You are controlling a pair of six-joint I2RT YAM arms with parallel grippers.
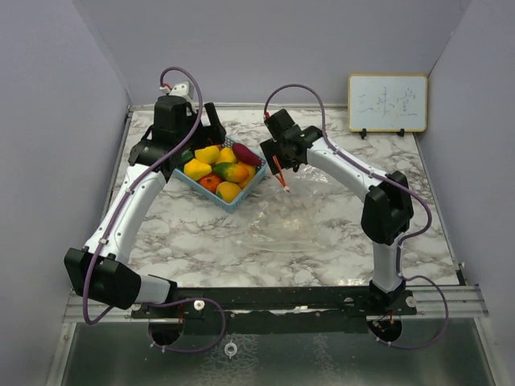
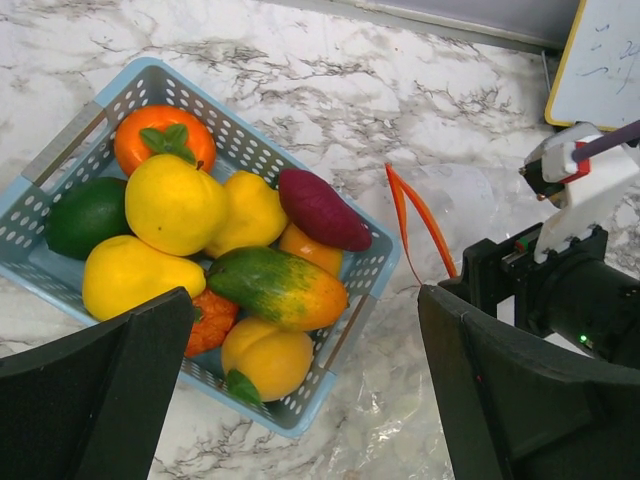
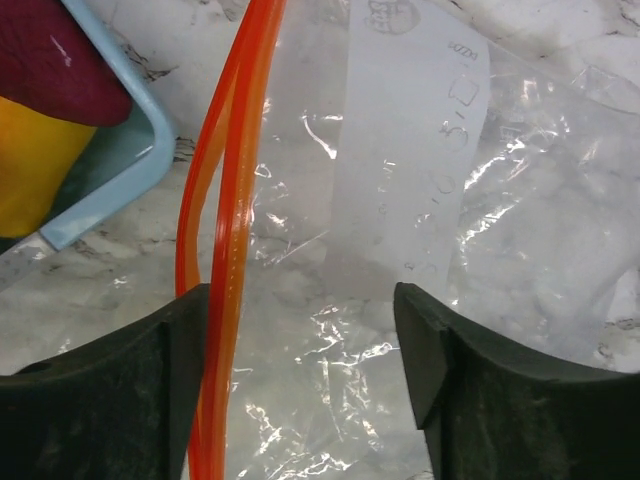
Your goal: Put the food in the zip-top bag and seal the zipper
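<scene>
A clear bag (image 1: 294, 217) with an orange zipper (image 1: 281, 176) lies on the table, its plastic spread to both sides of the zipper. In the right wrist view the orange zipper (image 3: 233, 220) shows two strips, joined at the top and parted lower down, running down by the left finger. My right gripper is partly open, low over the bag, its right finger over clear plastic. Blue-grey basket (image 2: 350, 350) holds the food: a yellow apple (image 2: 176, 205), a papaya (image 2: 278, 287), a purple sweet potato (image 2: 323, 209) and more. Above it hangs my left gripper, wide open and empty.
A small whiteboard (image 1: 388, 103) stands at the back right. The basket's right corner is close to the bag's zipper. Bare marble table (image 1: 185, 257) lies in front of the basket.
</scene>
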